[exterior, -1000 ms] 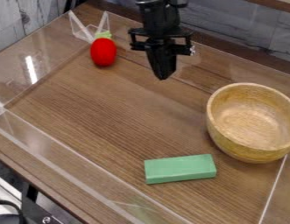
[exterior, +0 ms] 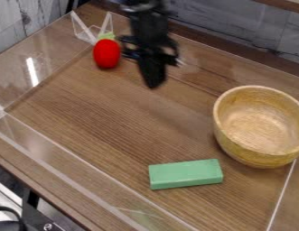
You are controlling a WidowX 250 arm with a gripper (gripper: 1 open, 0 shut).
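My gripper (exterior: 153,77) hangs over the upper middle of the wooden table (exterior: 85,135), motion-blurred and dark, shut, with nothing seen between its fingers. A red object (exterior: 107,53), like a tomato, sits to its left at the back, with a pale green and white item (exterior: 94,33) just behind it. A green block (exterior: 185,173) lies at the front right. A tan bowl (exterior: 256,125) stands on the right.
The middle and left of the table are otherwise clear. A pale wall (exterior: 31,27) borders the table at the back left, and a wooden edge runs along the back right.
The gripper has shifted around the back middle and now sits a little lower in the view than before. The objects on the table have not visibly moved.
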